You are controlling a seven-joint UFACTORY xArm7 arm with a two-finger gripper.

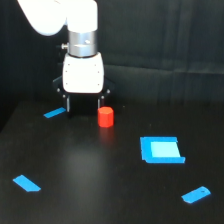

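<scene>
A small red block [105,117] stands on the dark table, left of centre and towards the back. My white gripper [84,103] points down to the left of it, its dark fingers [67,103] spread wide with nothing visible between them. The right finger is very close to the block's upper left; whether they touch, I cannot tell. To the right, a blue-bordered square with a pale middle [163,149] lies flat on the table.
Blue strips mark the table at the back left [54,112], front left [26,184] and front right [196,195]. A dark curtain [160,60] hangs behind. The table's middle and front are mostly clear.
</scene>
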